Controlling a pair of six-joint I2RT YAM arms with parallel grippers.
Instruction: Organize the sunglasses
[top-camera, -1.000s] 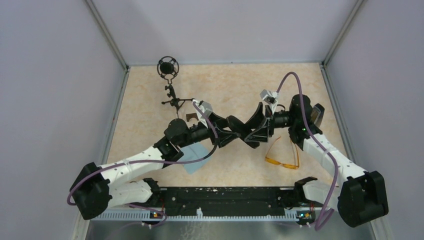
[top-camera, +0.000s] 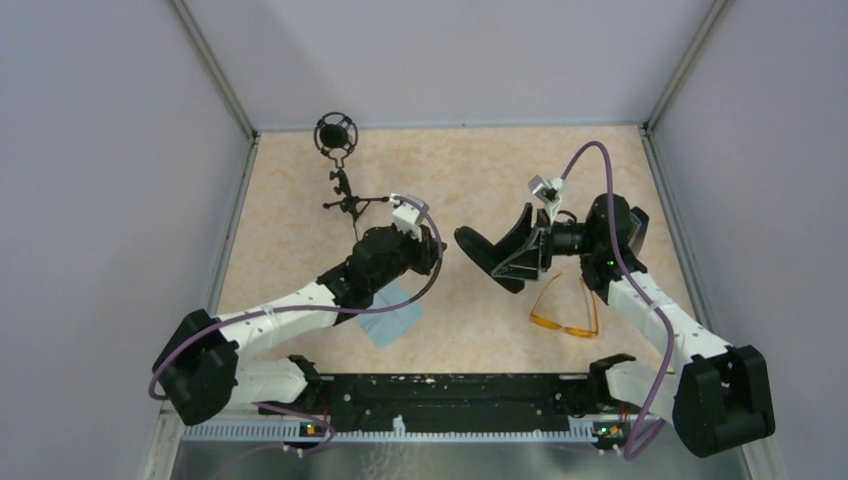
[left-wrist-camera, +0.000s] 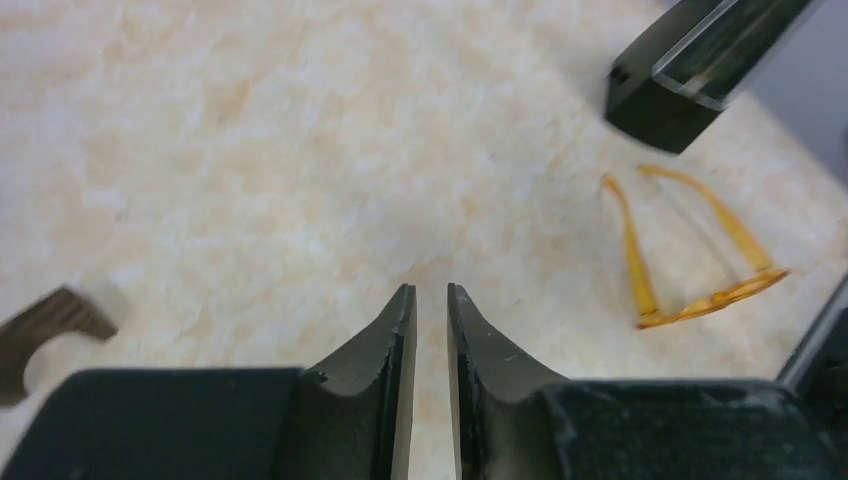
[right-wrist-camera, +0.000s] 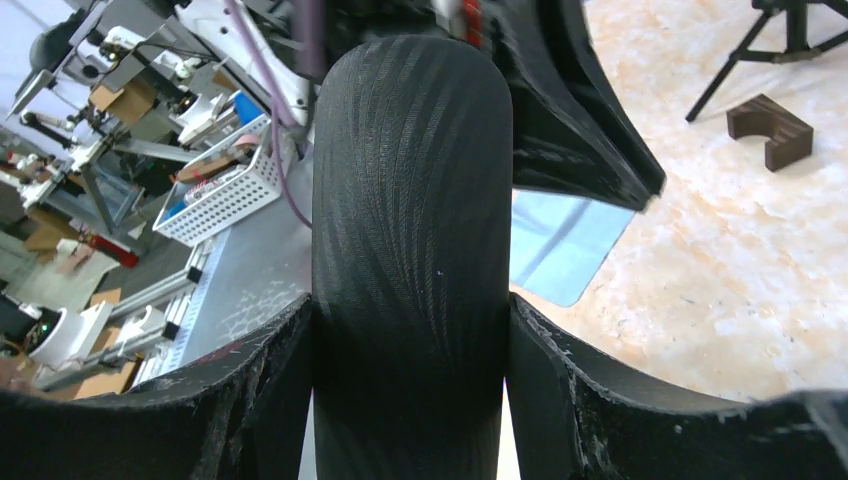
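A black glasses case (top-camera: 490, 252) hangs above the table, closed as far as shows. My right gripper (top-camera: 532, 245) grips it by its sides; in the right wrist view the case (right-wrist-camera: 412, 230) fills the space between the finger pads. My left gripper (top-camera: 440, 246) stands just left of the case, apart from it. Its fingertips (left-wrist-camera: 403, 310) are nearly together, with bare table showing through the slim gap. Yellow-framed sunglasses (top-camera: 565, 326) lie on the table below the right arm, temples unfolded, also seen in the left wrist view (left-wrist-camera: 690, 305).
A light blue cloth (top-camera: 392, 318) lies partly under the left arm. Back left, a black round mount on a tripod (top-camera: 341, 165) stands near a brown notched block (right-wrist-camera: 770, 132). A dark box (top-camera: 638, 230) sits behind the right arm. The table's back middle is clear.
My left gripper has drawn back leftward from the case and its fingers have come together. The case has stayed closed, as far as shows. The sunglasses have not moved.
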